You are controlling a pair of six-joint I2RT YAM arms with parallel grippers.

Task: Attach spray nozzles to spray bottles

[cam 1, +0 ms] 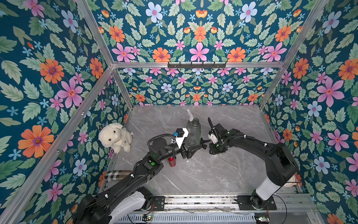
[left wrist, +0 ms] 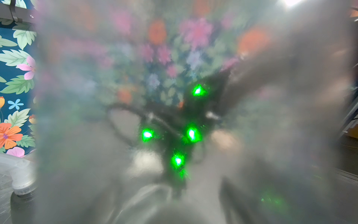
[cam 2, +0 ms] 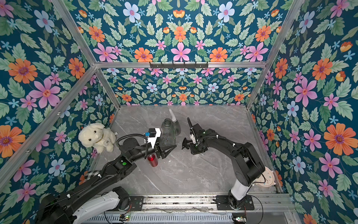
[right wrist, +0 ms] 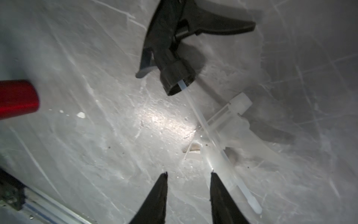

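Note:
An open-topped clear spray bottle (cam 1: 193, 136) stands mid-table; a bottle with a white nozzle (cam 2: 172, 113) is right behind it. My left gripper (cam 2: 172, 148) is at the front bottle's lower part; how tightly its fingers meet the bottle cannot be seen. A blurred translucent bottle wall (left wrist: 93, 149) fills the left wrist view. Facing it from the right is my right gripper (cam 2: 187, 144), shut on a black nozzle (cam 2: 185, 143), little of which shows. The right wrist view disagrees with the top views: there a black nozzle (right wrist: 173, 71) and a translucent one (right wrist: 238, 127) lie on the table.
A small red bottle (cam 2: 152, 160) stands just below the left gripper. A cream plush dog (cam 1: 114, 137) sits by the left wall, a checked cloth (cam 1: 117, 175) below it. A round pale object (cam 2: 266, 177) lies at the front right. The back right is clear.

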